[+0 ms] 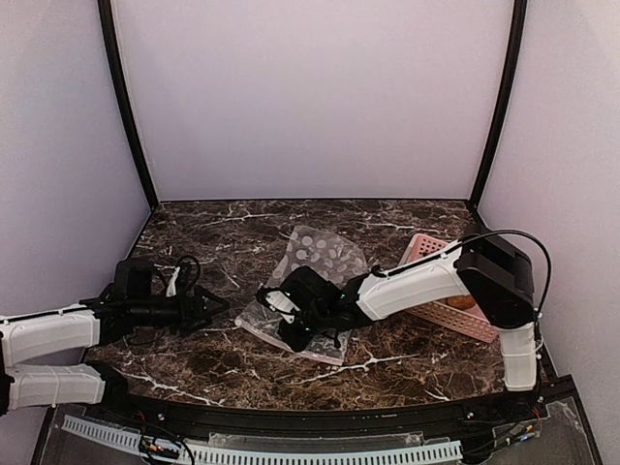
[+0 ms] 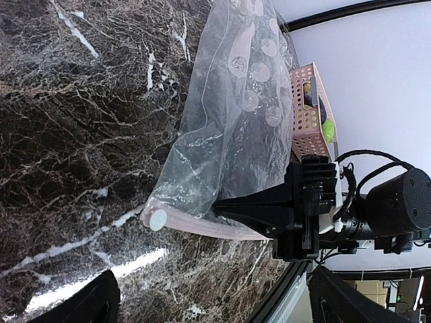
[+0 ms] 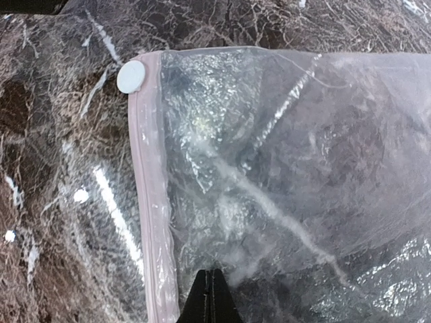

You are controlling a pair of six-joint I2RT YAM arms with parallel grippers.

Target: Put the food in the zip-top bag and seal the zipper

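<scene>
The clear zip top bag (image 1: pixel 308 250) lies flat on the marble table, its pink zipper edge toward the front. A round white slider (image 3: pixel 130 77) sits at the left end of that zipper strip (image 3: pixel 149 175). My right gripper is shut over the bag, just inside the zipper edge; nothing shows between its fingertips. In the left wrist view its dark fingers (image 2: pixel 252 204) reach over the bag near the strip. To the left of the bag, my left gripper (image 1: pixel 208 307) stands open and empty, apart from the slider. Food shows in the pink basket (image 2: pixel 310 138), partly hidden.
At the table's right the basket (image 1: pixel 484 332) sits behind and under my right forearm. A black rail (image 1: pixel 291 411) runs along the front edge. Bare marble lies left of the bag and behind it.
</scene>
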